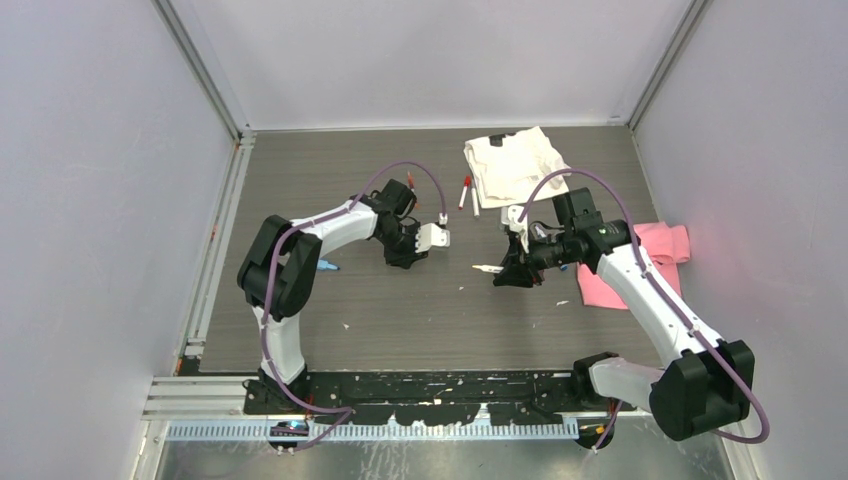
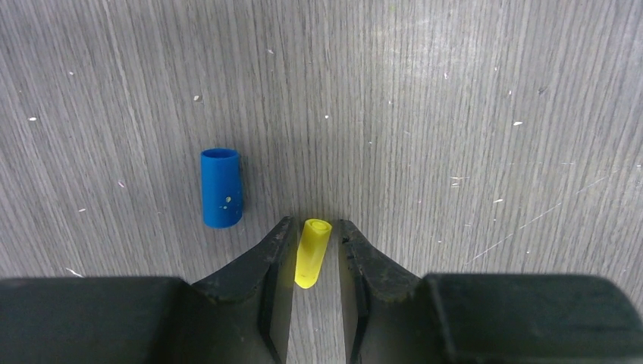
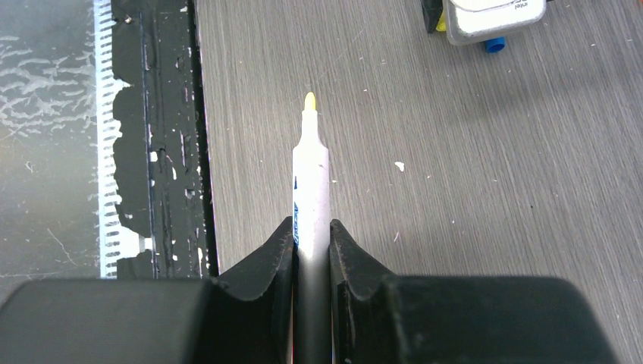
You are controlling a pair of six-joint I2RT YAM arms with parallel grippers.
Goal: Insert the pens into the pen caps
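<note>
My left gripper is low over the table, its fingers apart on either side of a small yellow cap (image 2: 309, 262) lying on the wood. A blue cap (image 2: 221, 193) lies just to the left of it in the left wrist view. My right gripper is shut on a white pen (image 3: 311, 174) with a yellow tip, held at the right of the table's middle and pointing leftward in the top view (image 1: 488, 268).
Loose red and white pens (image 1: 464, 192) lie at the back beside a folded white cloth (image 1: 515, 160). A pink cloth (image 1: 665, 255) lies at the right, and a light-blue item (image 1: 327, 264) at the left. The front middle of the table is clear.
</note>
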